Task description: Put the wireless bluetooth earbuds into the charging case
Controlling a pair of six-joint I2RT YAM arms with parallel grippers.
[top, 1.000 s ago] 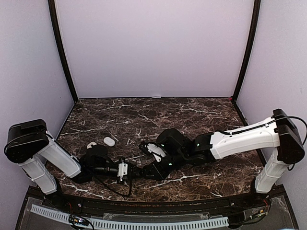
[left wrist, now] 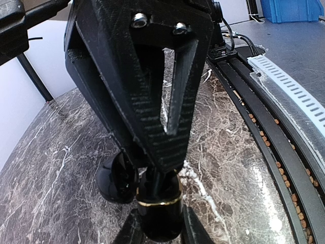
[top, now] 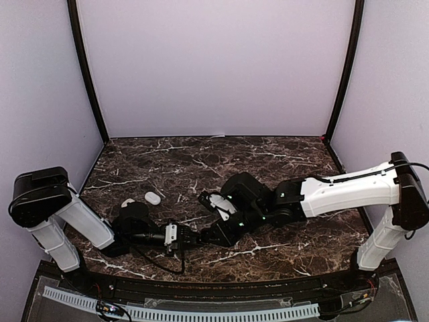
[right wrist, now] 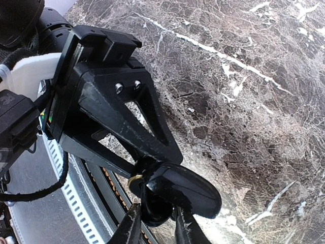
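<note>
My two grippers meet low over the front middle of the table, the left gripper (top: 194, 238) coming from the left, the right gripper (top: 221, 235) from above right. In the left wrist view a glossy black piece with a gold ring (left wrist: 158, 213) is held in my left gripper's fingertips, with a rounded black piece (left wrist: 114, 178) beside it; the right gripper's fingers reach down onto them. The right wrist view shows an elongated black piece (right wrist: 188, 188) at the ringed one. Which is earbud or case is hard to tell. The right finger's exact opening is unclear.
A small white object (top: 153, 198), possibly the charging case, lies on the marble table (top: 167, 161) left of centre. The back half of the table is clear. A black rail (left wrist: 274, 173) runs along the front edge.
My right gripper and arm have shifted slightly up and to the right in the top view. The left arm looks unchanged.
</note>
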